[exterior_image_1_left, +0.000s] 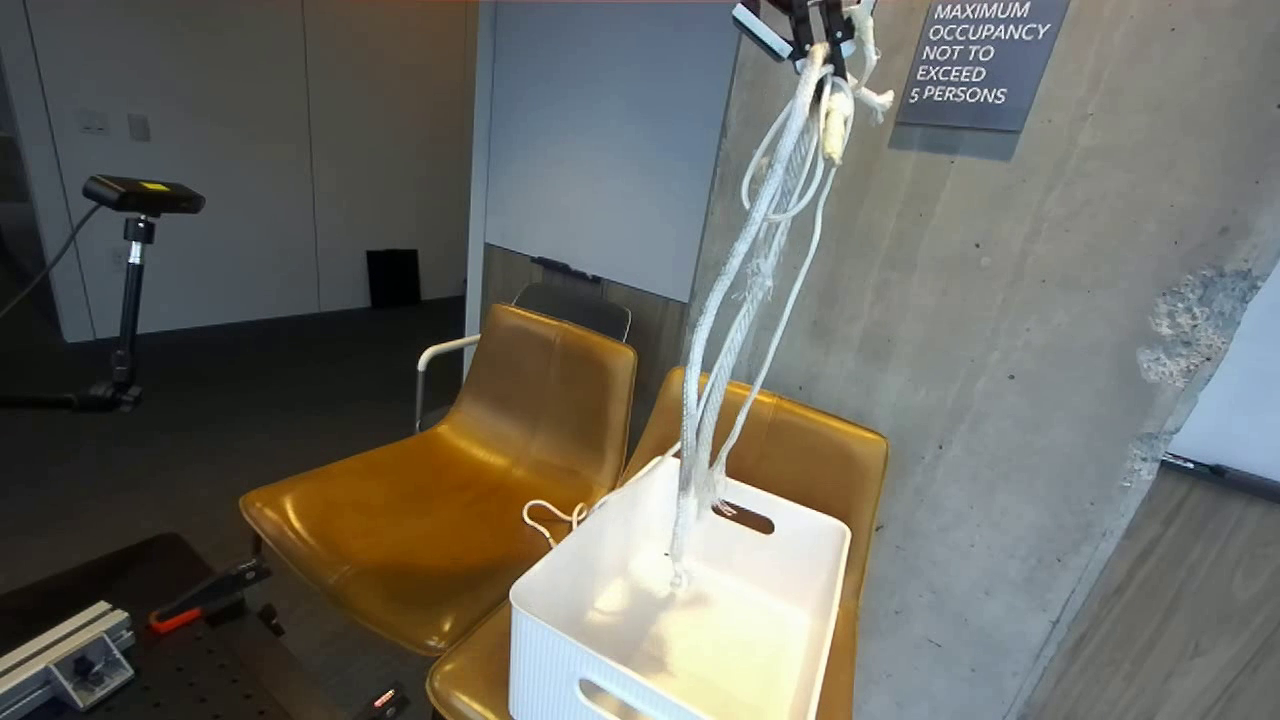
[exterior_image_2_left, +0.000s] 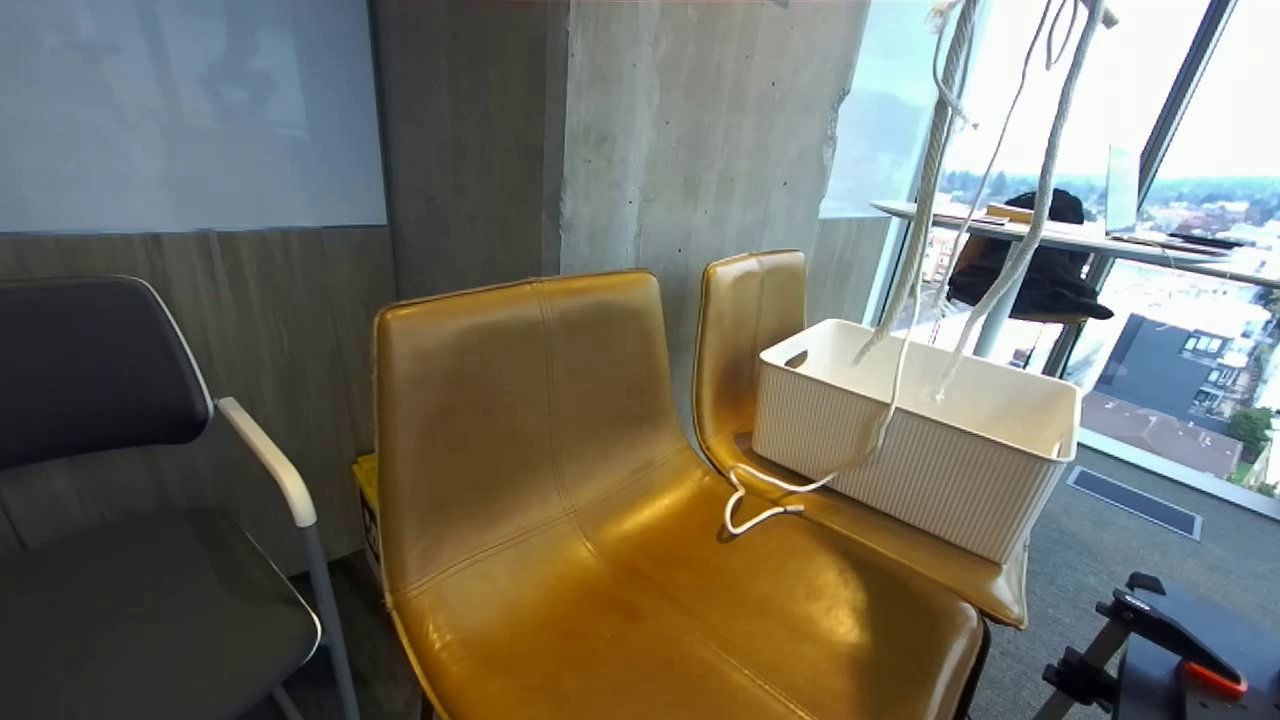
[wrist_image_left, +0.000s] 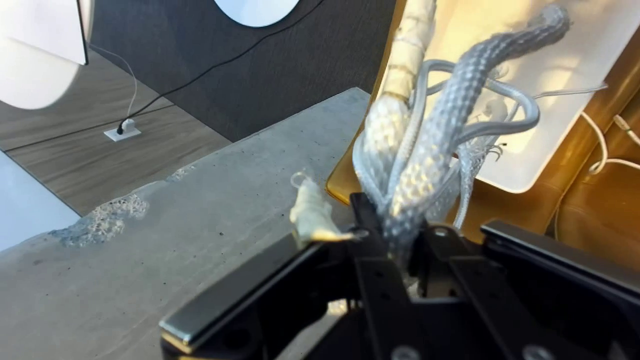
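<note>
My gripper is shut on a bundle of white ropes (wrist_image_left: 444, 132), thick braided lengths and thinner cords together. In exterior view 1 the gripper (exterior_image_1_left: 828, 60) is at the top edge, and the ropes (exterior_image_1_left: 741, 270) hang slanting down from it. Their lower ends reach inside the white bin (exterior_image_1_left: 552, 648), which rests on a tan chair. A thin cord (exterior_image_2_left: 768, 516) runs over the bin's side and trails onto the neighbouring chair's seat. In exterior view 2 the gripper is out of frame; only hanging ropes (exterior_image_2_left: 924, 204) show.
Two tan leather chairs (exterior_image_1_left: 432, 492) stand side by side, with a concrete pillar (exterior_image_1_left: 960, 360) behind the bin. A dark table with a clamp (exterior_image_1_left: 204, 600) is at the lower left. The bin's floor looks otherwise clear.
</note>
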